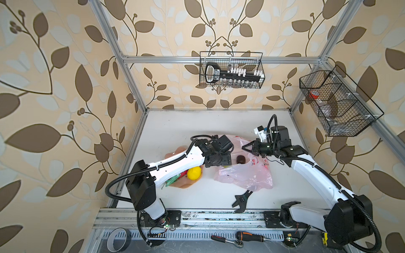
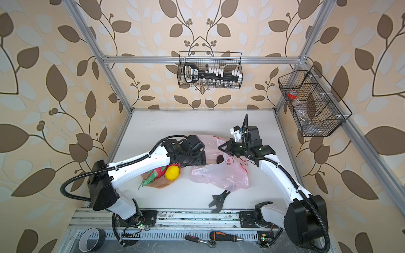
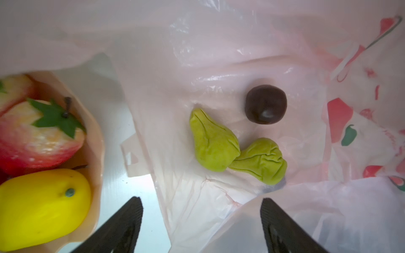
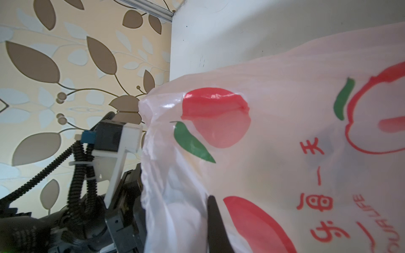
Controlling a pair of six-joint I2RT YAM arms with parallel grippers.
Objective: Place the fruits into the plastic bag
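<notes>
The pink plastic bag (image 1: 249, 179) lies spread on the table, its mouth toward the left. Inside rest a dark round fruit (image 3: 265, 104) and two lumpy green fruits (image 3: 213, 143), as the left wrist view shows. Over this opening hangs my left gripper, its fingers apart with nothing between them. A brown bowl (image 1: 193, 183) left of the bag holds a yellow fruit (image 3: 44, 207), a red-and-yellow fruit with green leaves (image 3: 40, 137) and other reddish fruit. My right gripper (image 1: 246, 147) is shut on the bag's upper edge; its second finger is hidden by film.
A black clamp-like tool (image 1: 241, 201) lies in front of the bag. Wire baskets (image 1: 231, 78) hang on the back frame and at the right. Table surface (image 1: 177, 124) is bare behind the bowl.
</notes>
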